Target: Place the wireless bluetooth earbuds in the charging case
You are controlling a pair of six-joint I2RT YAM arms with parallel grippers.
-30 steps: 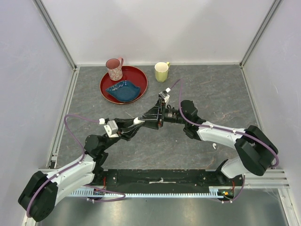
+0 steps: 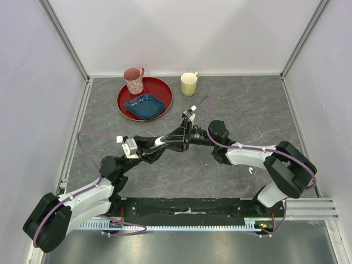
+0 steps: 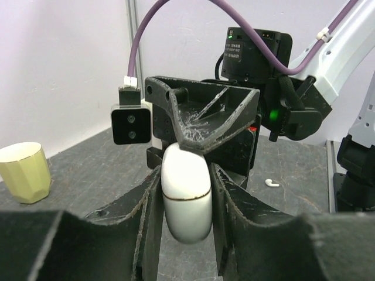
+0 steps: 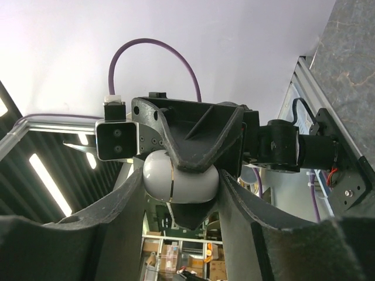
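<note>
Both grippers meet over the middle of the table, around a white, rounded charging case (image 3: 186,196). Its lid looks shut, with a thin seam across the shell in both wrist views. My left gripper (image 2: 154,146) is shut on the case from the left. From the other side my right gripper (image 2: 169,141) is shut on it too, its dark fingers (image 3: 199,126) against the case's far end. In the right wrist view the case (image 4: 181,178) lies between the pads. A small white earbud (image 2: 251,170) rests on the table at the right, apart from both grippers.
A red plate (image 2: 122,102) with a blue dish (image 2: 144,106) and a patterned mug (image 2: 133,81) stands at the back left. Beside it is a yellow-green cup (image 2: 188,84). The grey table is clear around the centre and back right.
My right arm has shifted slightly to the left, its forearm and wrist most visibly. The left arm has moved only a touch. The case stays held between both grippers.
</note>
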